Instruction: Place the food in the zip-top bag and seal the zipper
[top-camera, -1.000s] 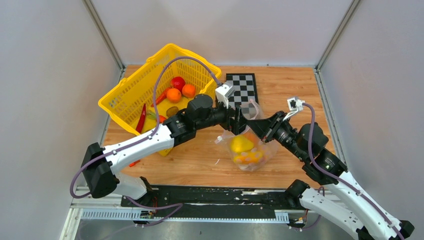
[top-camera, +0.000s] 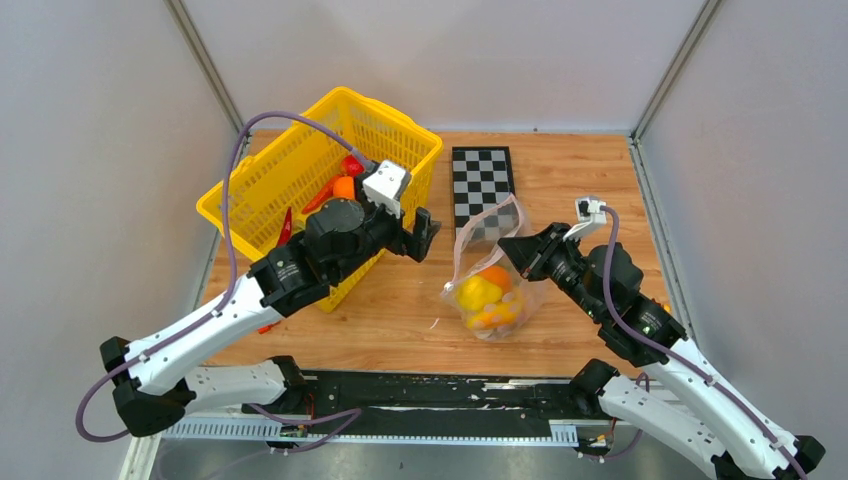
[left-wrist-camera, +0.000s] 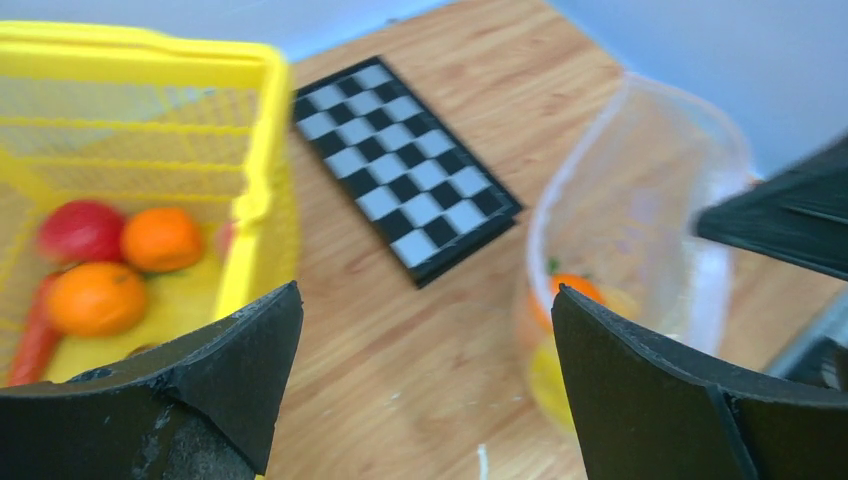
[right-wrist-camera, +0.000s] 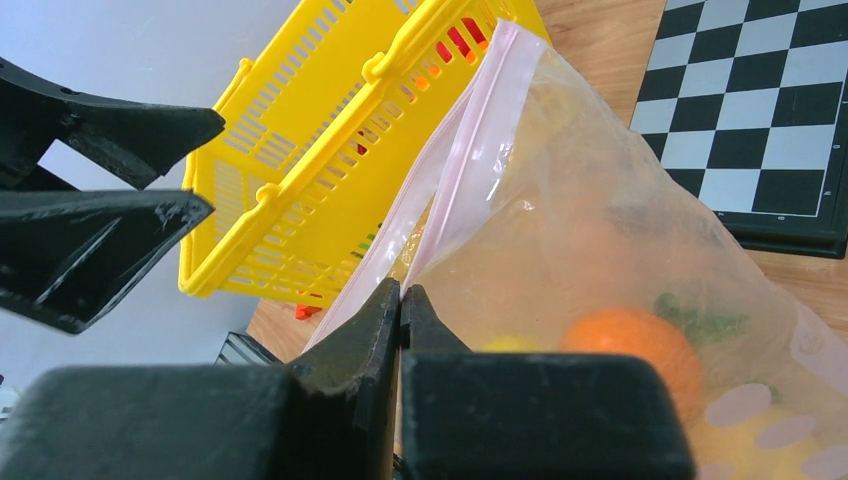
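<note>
The clear zip top bag (top-camera: 508, 275) stands mouth-up on the table with an orange (right-wrist-camera: 632, 345) and yellow food (top-camera: 480, 292) inside. Its pink-white zip strip (right-wrist-camera: 497, 130) is parted into two edges, leaving the mouth open. My right gripper is shut on the bag's rim, as the strip runs into its fingertips. Between the basket and the bag, my left gripper (top-camera: 428, 237) hangs open and empty. In the right wrist view its fingers (right-wrist-camera: 165, 135) are apart, clear of the bag. The lower food is blurred by the plastic.
The yellow basket (top-camera: 405, 122) stands at the left, holding oranges (left-wrist-camera: 97, 298), a red round item (left-wrist-camera: 82, 230) and red peppers. Behind the bag lies a black-and-white checkered board (top-camera: 482, 180). Bare table (top-camera: 390, 330) shows in front and to the right.
My left gripper has moved left, away from the bag's mouth. The left arm now covers more of the basket. The right gripper stays almost where it was.
</note>
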